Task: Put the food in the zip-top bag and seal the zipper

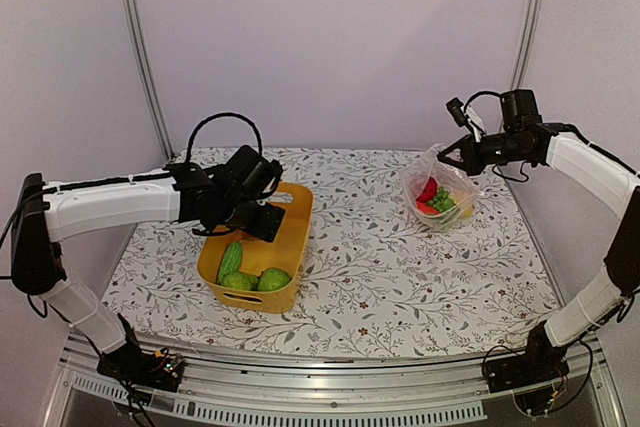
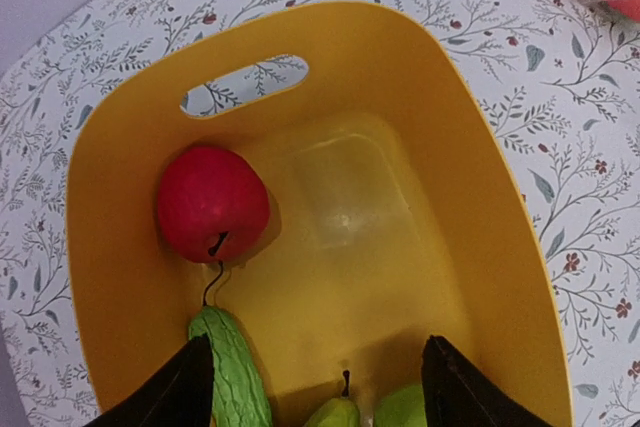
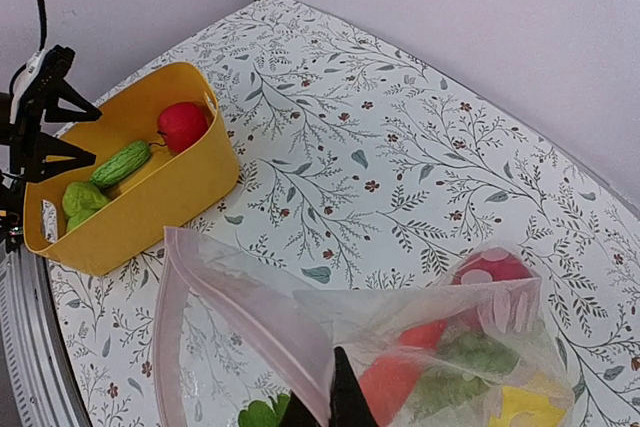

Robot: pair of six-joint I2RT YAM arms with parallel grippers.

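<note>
In the yellow bin (image 1: 303, 237) lie a red round fruit (image 2: 213, 204), a green cucumber-like vegetable (image 1: 229, 261) and rounded green pieces (image 1: 273, 279). My left gripper hovers over the bin, its fingers (image 2: 185, 387) well apart and nothing between them. It hides the red fruit from the top view. The clear zip top bag (image 1: 412, 179) stands on the right of the table with red, green and yellow food (image 1: 430, 205) inside. My right gripper (image 1: 448, 157) is shut on the bag's upper edge, and the film runs between its fingertips.
The patterned table (image 1: 365, 277) is clear between bin and bag. Raised bin walls surround the food, with a handle slot (image 2: 245, 85) at the far end. Pale walls (image 1: 330, 47) close off the back and sides.
</note>
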